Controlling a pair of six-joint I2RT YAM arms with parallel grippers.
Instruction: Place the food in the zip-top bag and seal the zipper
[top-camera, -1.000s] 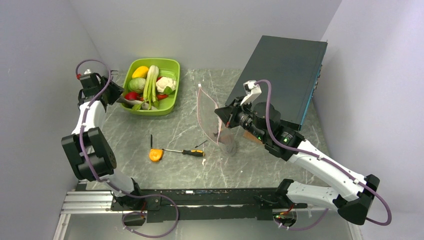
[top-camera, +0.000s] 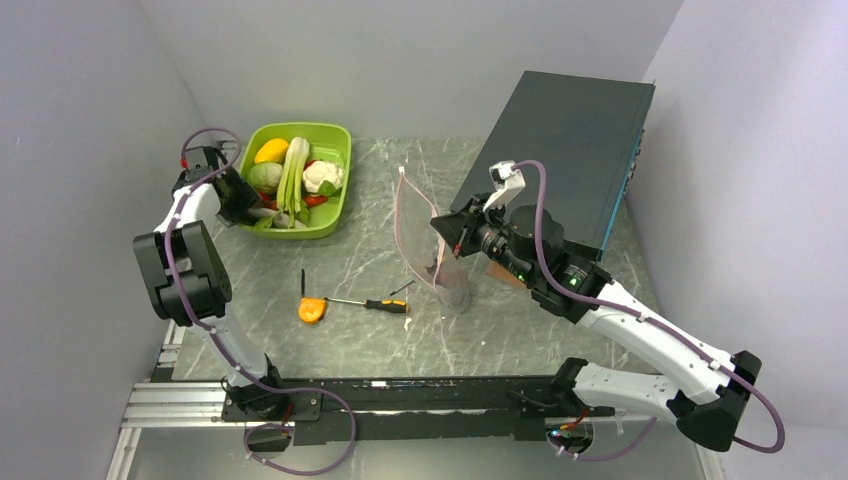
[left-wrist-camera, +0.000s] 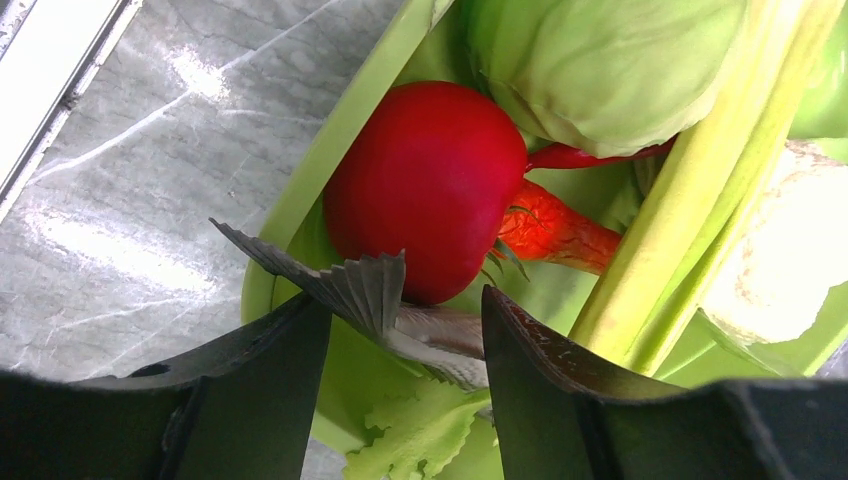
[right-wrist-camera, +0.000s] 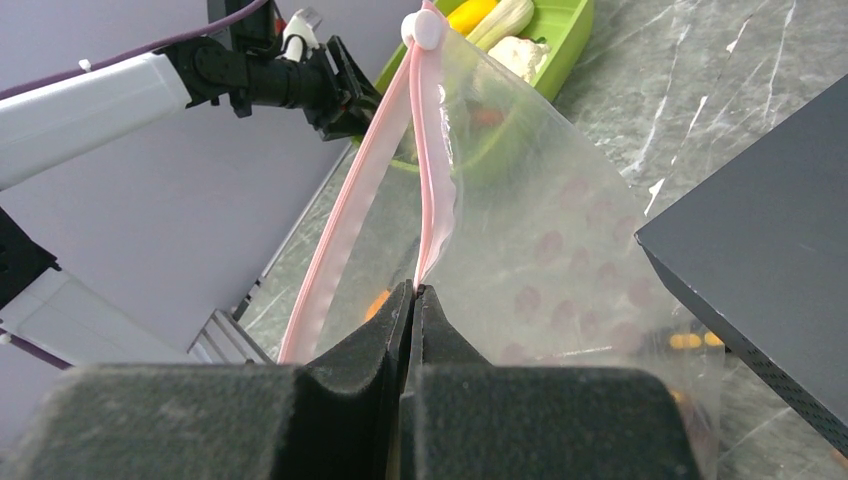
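A grey fish (left-wrist-camera: 440, 335), tail fin up over the rim, lies in the green basket (top-camera: 335, 208). My left gripper is over it, the fingers apart on either side of its tail end with visible space between. A red tomato (left-wrist-camera: 425, 190), cabbage (top-camera: 265, 177), celery (top-camera: 293, 170), cauliflower (top-camera: 322, 178) and a yellow item (top-camera: 271, 151) fill the basket. Mid-table stands the clear zip top bag (top-camera: 412, 225), its mouth spread. In the right wrist view my right gripper is shut on the bag's pink zipper edge (right-wrist-camera: 432, 190). The white slider (right-wrist-camera: 425, 29) sits at the far corner.
A tape measure (top-camera: 312, 310) and a yellow-black screwdriver (top-camera: 385, 305) lie in front of the basket. A large dark box (top-camera: 570, 140) stands behind the right arm. Bare table separates the basket from the bag.
My left gripper has moved rightward onto the basket's left edge and over the fish. The basket has since shifted slightly left and forward. The right arm and bag have hardly moved.
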